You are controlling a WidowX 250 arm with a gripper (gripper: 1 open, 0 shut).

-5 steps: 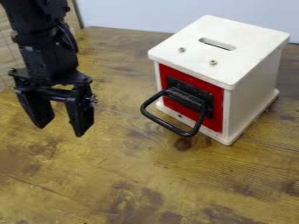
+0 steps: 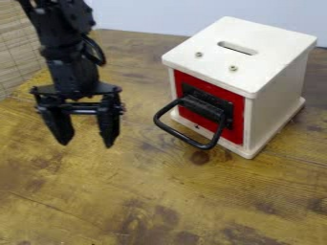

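Note:
My black gripper [image 2: 84, 124] hangs open above the table on the left, slightly blurred, with nothing between its fingers. To its right, apart from it, stands a white wooden box [image 2: 273, 105] with a slot and two small knobs on its flat top. Its front has a red panel [image 2: 234, 100] with a black U-shaped handle [image 2: 170, 128] sticking out toward the lower left.
The wooden table [image 2: 115, 201] is bare across the front and between gripper and box. A woven mat or panel [image 2: 15, 67] is at the far left edge, and a pale wall stands behind.
My gripper has moved a little to the right. The box and its handle have not moved.

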